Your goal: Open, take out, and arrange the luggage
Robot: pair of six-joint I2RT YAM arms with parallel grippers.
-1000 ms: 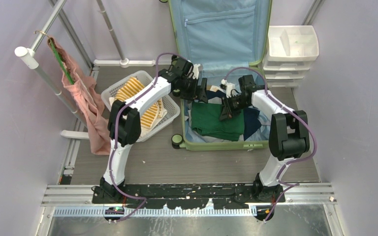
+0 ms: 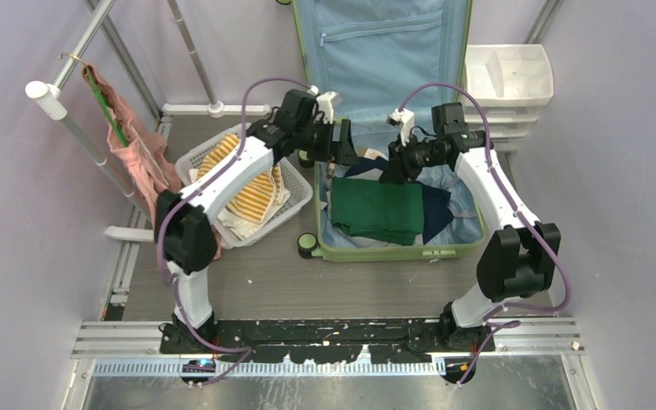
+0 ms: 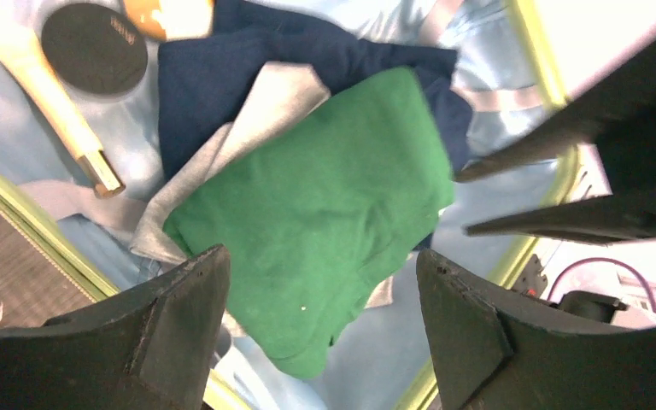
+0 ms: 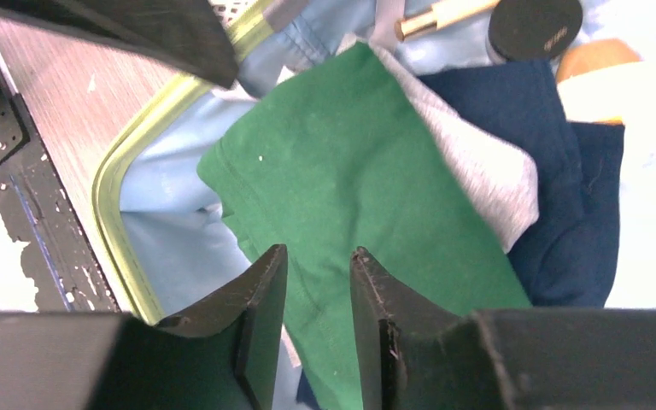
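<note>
In the open green suitcase (image 2: 444, 252), a folded green cloth (image 2: 376, 209) lies over grey and navy clothes (image 2: 436, 212). My left gripper (image 2: 342, 145) hangs open over the case's upper left, its fingers wide with nothing between; the left wrist view shows the green cloth (image 3: 307, 205) below. My right gripper is part open above the green cloth, with a narrow gap and nothing visible between its fingers. A black round item (image 3: 94, 47) and a wooden-handled item (image 3: 55, 94) lie in the case beside the clothes.
A white basket (image 2: 295, 209) with striped cloths stands left of the case. A pink garment (image 2: 137, 145) hangs on the rack at left. A white drawer unit (image 2: 504, 77) stands behind right. Bare floor (image 2: 333, 290) lies in front.
My right arm has risen and moved outward to the right, away from the green cloth. The left arm has also shifted and lifted slightly.
</note>
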